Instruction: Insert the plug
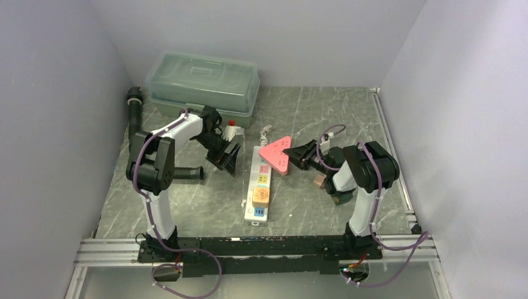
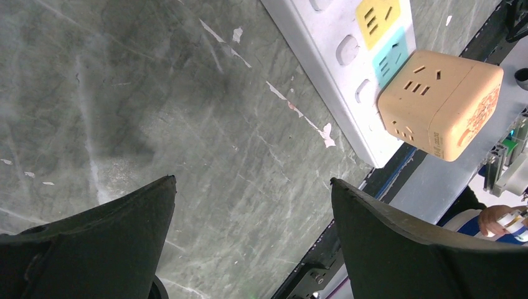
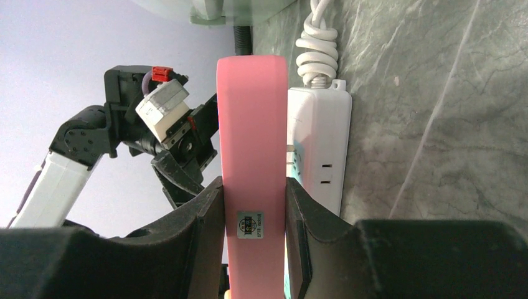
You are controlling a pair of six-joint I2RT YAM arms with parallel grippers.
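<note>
The pink triangular plug (image 1: 274, 152) lies over the far end of the white power strip (image 1: 254, 177). In the right wrist view, the narrow side of the pink plug (image 3: 255, 137) stands between the fingers of my right gripper, which is shut on it, a finger against each face. Whether its prongs are in a socket cannot be told, as the plug hides much of the strip. My left gripper (image 1: 231, 160) is open and empty, left of the strip; its fingers (image 2: 106, 230) are wide apart over bare table.
An orange cube plug (image 1: 261, 197) sits on the near part of the strip. A green lidded box (image 1: 202, 81) stands at the back left, a black pipe (image 1: 188, 173) lies at the left, and a small brown block (image 1: 319, 180) is below the right arm.
</note>
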